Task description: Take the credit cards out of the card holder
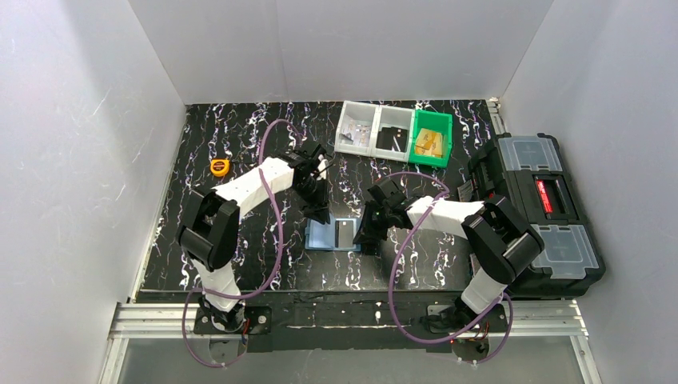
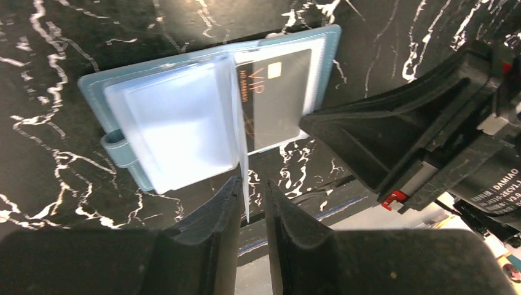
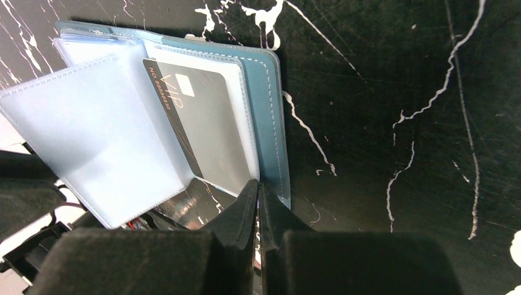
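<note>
The blue card holder (image 1: 322, 234) lies spread open on the dark table. A black card marked VIP (image 2: 275, 101) sits in its right-hand pocket. One translucent sleeve page (image 3: 101, 138) stands raised over the middle. My left gripper is slightly open, its fingertips at the near end of that raised page; whether the page lies between them is unclear. At the holder's right edge is my right gripper, its fingertips almost together against the pocket's border beside the card. Whether they pinch the border cannot be made out.
Behind the holder stand a white two-part tray (image 1: 354, 146) and a green bin (image 1: 420, 159) with yellowish items. An orange tape measure (image 1: 219, 167) lies at left, a black toolbox (image 1: 537, 248) at right. The table left of the holder is clear.
</note>
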